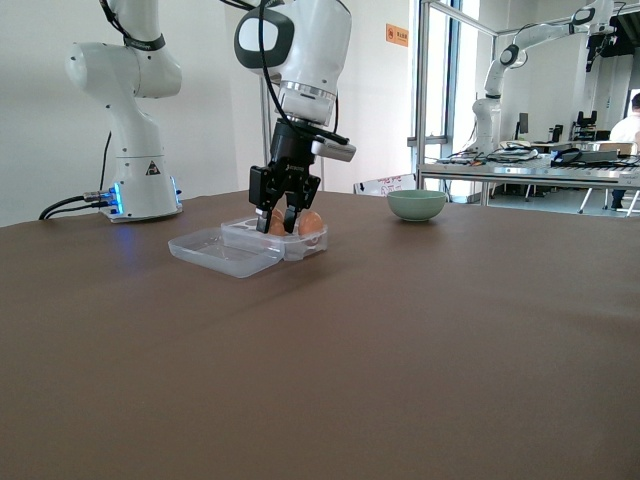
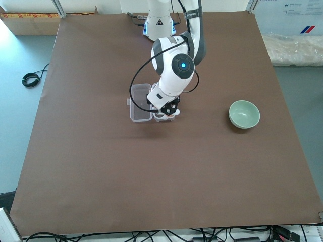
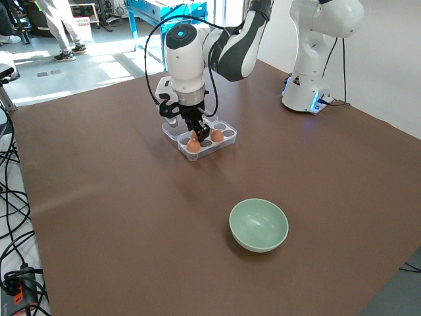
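A clear plastic egg carton (image 1: 240,260) with its lid folded open stands under the arm, holding orange-brown eggs (image 3: 217,135). My black gripper (image 1: 277,220) is down over the carton among the eggs, its two fingers apart; whether an egg is between them is hard to tell. In the left view the arm hides most of the eggs. A pale green bowl (image 2: 244,114) stands empty on the brown table (image 2: 161,171), to the right of the carton in the left view and apart from it.
The arm's white base (image 1: 140,180) is at the back of the table, with cables running from it. Loose cables (image 2: 55,235) lie along the table's front edge outside the top. The rest of the tabletop is clear.
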